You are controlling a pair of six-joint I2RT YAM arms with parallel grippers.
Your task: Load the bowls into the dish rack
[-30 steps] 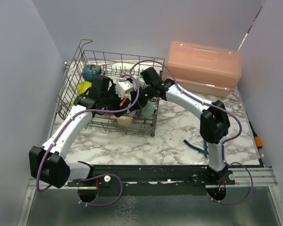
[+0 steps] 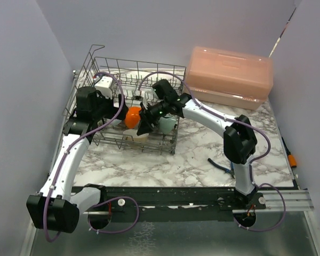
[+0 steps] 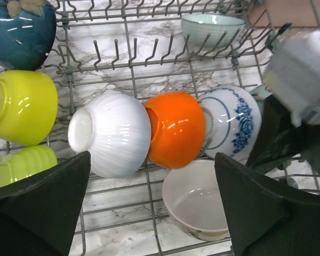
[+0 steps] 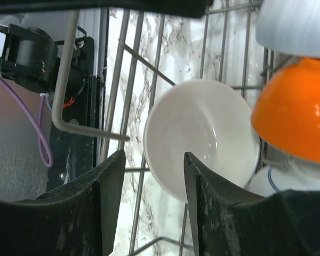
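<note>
Bowls sit in the wire rack (image 2: pixel 128 61): orange (image 3: pixel 176 130), white ribbed (image 3: pixel 117 138), blue-patterned (image 3: pixel 226 125), two yellow-green (image 3: pixel 29 106), dark teal (image 3: pixel 18 29) and pale celadon (image 3: pixel 213 29). A cream bowl (image 4: pixel 205 138) rests upright in the front part. My left gripper hangs open over the rack's left side, nothing between its fingers. My right gripper is open above the cream bowl, also empty, on the rack's right side.
A pink lidded container (image 2: pixel 229 69) stands at the back right. Blue-handled pliers (image 2: pixel 218 166) lie on the marble counter, whose right front is otherwise largely clear.
My left gripper has moved left, away from the rack's middle, uncovering the orange bowl in the top view. My right gripper has shifted slightly left and toward the front.
</note>
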